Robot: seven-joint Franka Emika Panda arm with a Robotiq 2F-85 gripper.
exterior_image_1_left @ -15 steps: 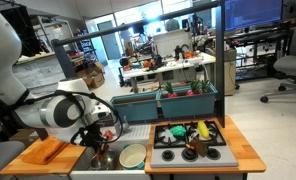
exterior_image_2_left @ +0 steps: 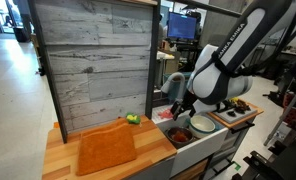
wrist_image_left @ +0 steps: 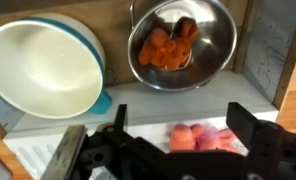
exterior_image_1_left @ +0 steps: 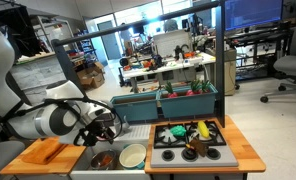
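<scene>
My gripper stands open in the wrist view, with its dark fingers wide apart. A pink and red object (wrist_image_left: 203,138) shows beyond them, low in that view; no contact with the fingers is visible. Ahead of the gripper sits a steel pot (wrist_image_left: 193,65) with orange pieces (wrist_image_left: 168,45) inside. To its left is a white bowl (wrist_image_left: 43,70) with a blue rim. From the side, the pot (exterior_image_1_left: 103,160) and the bowl (exterior_image_1_left: 133,156) stand side by side, with the gripper (exterior_image_1_left: 110,130) raised above and behind the pot.
A stove (exterior_image_1_left: 193,150) carrying green, yellow and brown items lies right of the bowl. Blue baskets (exterior_image_1_left: 188,104) with plants stand behind. An orange cloth (exterior_image_2_left: 105,148) covers part of the wooden counter (exterior_image_2_left: 143,138). A wooden wall (exterior_image_2_left: 98,70) rises behind that counter.
The arm's white wrist has swung and tilted in exterior view 1, and the gripper has risen from low over the pot toward the back. The pot and bowl look unmoved.
</scene>
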